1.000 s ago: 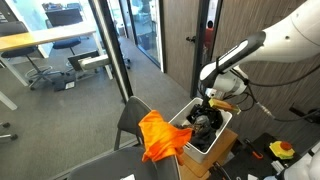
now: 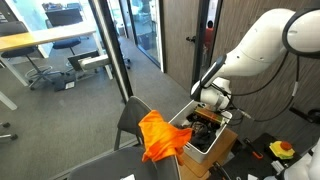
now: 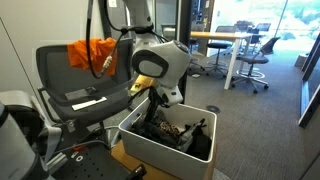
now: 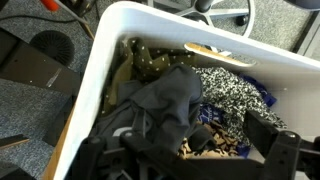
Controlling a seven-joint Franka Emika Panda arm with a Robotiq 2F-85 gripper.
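A white box [image 3: 196, 166] holds a heap of cloths; a dark grey cloth [image 4: 165, 105], a patterned black-and-white cloth [image 4: 228, 92] and a brown-green cloth [image 4: 150, 62] show inside. My gripper is open above the heap, its dark fingers apart at the lower edge of the wrist view. Nothing can be seen held between them. From outside, the gripper [image 3: 152, 112] points down into the box, and its tips are hard to make out against the dark contents. An orange cloth [image 2: 162, 136] hangs over a chair back outside the box.
The dark chair [image 2: 135, 116] with the orange cloth stands beside the box. A wooden surface [image 3: 128, 158] lies under the box. Cables loop around the arm. Grey carpet [image 2: 85, 120] is clear beyond, with desks and office chairs further back.
Over the last second the arm's links have come lower, bringing the wrist down toward the box. The box and the orange cloth have stayed in place.
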